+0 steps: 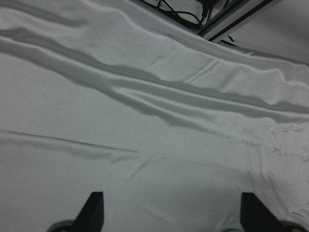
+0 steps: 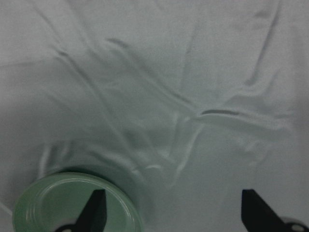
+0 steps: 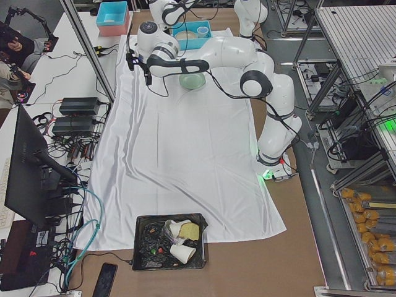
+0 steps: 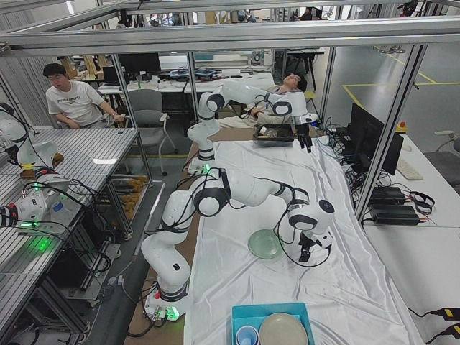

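Note:
A green dish [image 3: 192, 81] [image 4: 264, 244] lies on the white cloth [image 3: 154, 154], partly under my right gripper, whose open fingers frame bare cloth, the dish at lower left in the right wrist view. My left gripper is open and raised over cloth near the cable-side edge, nothing between its fingers.
A blue bin [image 4: 239, 320] with a plate and cups stands at one end of the cloth. A black tray [image 3: 151, 247] with assorted items sits at the other. Monitor [image 3: 25, 167] and cables line one side. The middle cloth is clear.

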